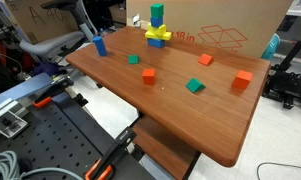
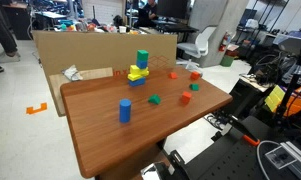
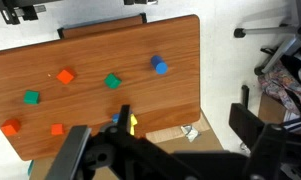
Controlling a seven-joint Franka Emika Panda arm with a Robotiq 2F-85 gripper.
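In the wrist view my gripper hangs high above the table, with two dark fingers wide apart and no object visible between them; it looks open. A blue cylinder (image 1: 99,46) stands upright by itself near one end of the table, and it shows below as a blue piece (image 3: 159,65). Towards the cardboard side rises a stack (image 2: 139,70) of yellow and blue pieces with a green block (image 2: 142,56) on top. From above, the dark gripper parts partly cover that stack. Small green blocks (image 1: 195,86) and orange-red blocks (image 1: 148,76) lie scattered on the wood.
The brown wooden table (image 2: 90,145) has rounded corners and bare room around the blocks. A cardboard panel (image 2: 95,55) stands along its back edge. Beside the front edge is a black perforated platform (image 1: 50,140) with cables. A chair (image 2: 199,42) stands beyond.
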